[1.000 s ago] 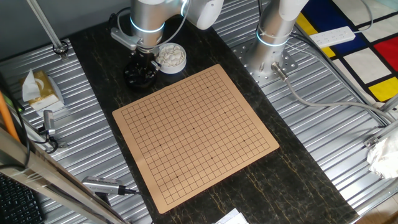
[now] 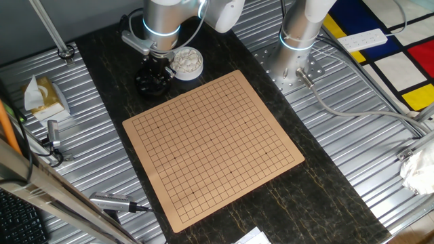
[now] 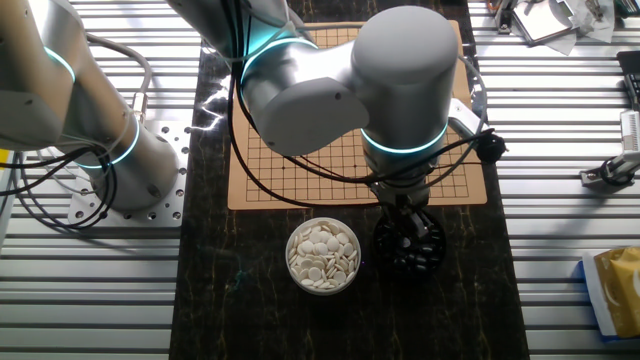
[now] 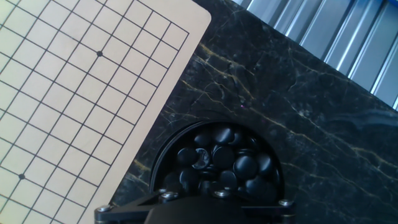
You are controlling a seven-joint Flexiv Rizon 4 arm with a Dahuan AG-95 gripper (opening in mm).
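Note:
A round black bowl (image 2: 142, 88) of black go stones stands behind the board, off its far left corner. Over it is my gripper (image 2: 161, 70), pointing down into or just above the bowl. In the wrist view, black stones (image 4: 245, 165) lie heaped in the bowl, and the black gripper parts cover its near side. The fingertips are hidden there and too dark to make out outside, so how far the fingers stand apart does not show. The go board (image 2: 210, 146) lies flat with no stones visible on it. A white bowl (image 3: 291, 262) full of white stones (image 3: 323, 256) sits beside the black one.
The dark marble-patterned tabletop (image 2: 325, 196) is bare to the right of the board. Beyond its left edge stands a tissue box (image 2: 47, 102). My own arm's base (image 2: 291, 61) rises at the right edge. White paper (image 2: 253, 236) lies at the front.

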